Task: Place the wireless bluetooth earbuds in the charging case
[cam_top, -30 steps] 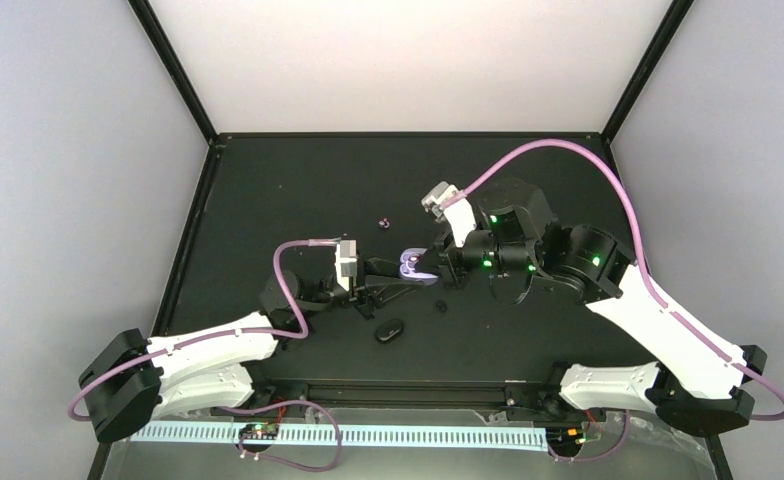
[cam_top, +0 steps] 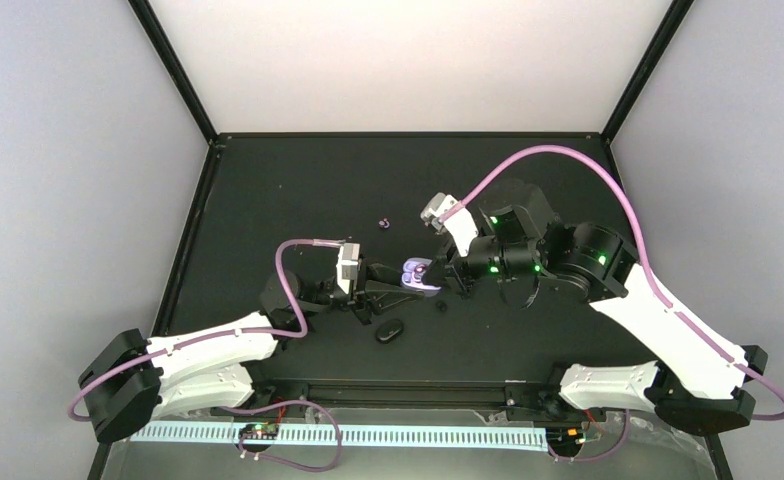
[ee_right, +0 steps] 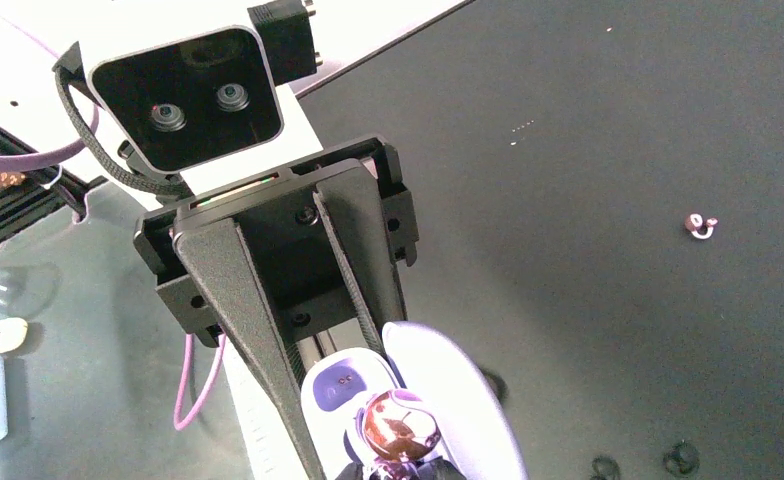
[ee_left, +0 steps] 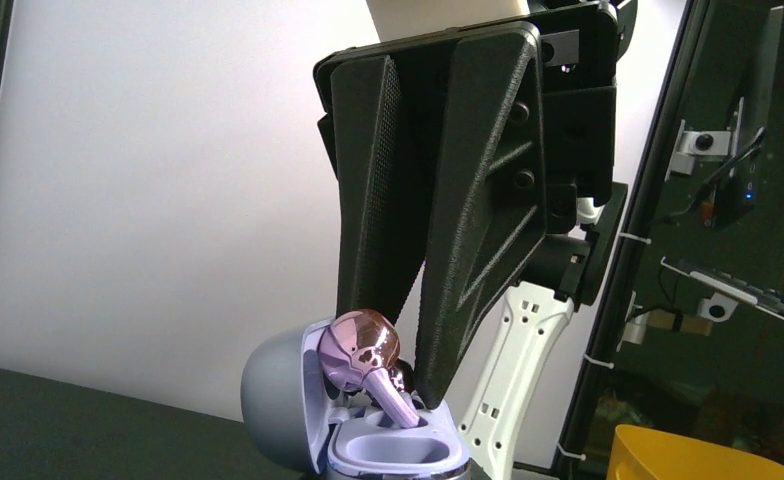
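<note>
The lilac charging case (cam_top: 418,274) is up between the two arms, its lid open, with my left gripper (cam_top: 406,280) shut on it. Those fingers lie outside the left wrist view. One glossy purple-and-copper earbud (ee_left: 370,350) leans in the case, stem slanting down towards a slot and head near the lid. Whether it is seated cannot be told. The front slot (ee_left: 400,451) is empty. My right gripper stands part open over the case, a gap showing between its fingers; its tips are partly hidden by the case and earbud. Another earbud (ee_right: 701,226) lies on the table.
On the black table, a dark oval object (cam_top: 390,331) lies in front of the left gripper, and a small black piece (cam_top: 441,306) sits in front of the case. The table's back half is mostly clear.
Over the last second the case and both grippers have shifted slightly within the top view. The loose earbud and dark objects on the table have stayed put.
</note>
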